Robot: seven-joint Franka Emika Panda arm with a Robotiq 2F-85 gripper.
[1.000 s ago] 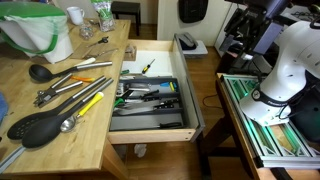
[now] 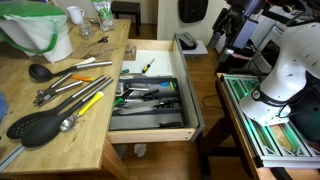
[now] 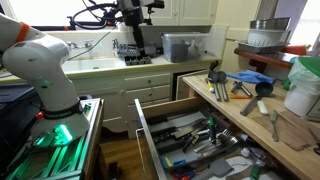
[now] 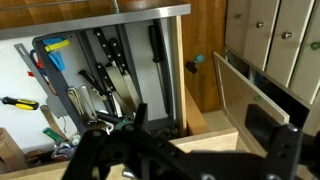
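My gripper is open, its two dark fingers well apart at the bottom of the wrist view, with nothing between them. In exterior view 2 the dark gripper hangs at the top, high above the floor and near the open drawer [image 3: 150, 152]. Below it in the wrist view lie the drawer's contents, among them several black-handled knives [image 4: 118, 70] and a yellow-and-black tool [image 4: 20, 103]. No touch between the fingers and any object shows.
Spoons, tongs and a black ladle [image 2: 40, 72] lie on the wooden counter [image 2: 92, 135] beside the drawer. A white-and-green bucket [image 2: 42, 38] stands at its back. Cabinet fronts [image 4: 285, 45] fill the wrist view's right side. Open floor lies beside the drawer.
The arm has shifted slightly at the upper right of exterior view 1. The drawer and the utensils look unchanged.
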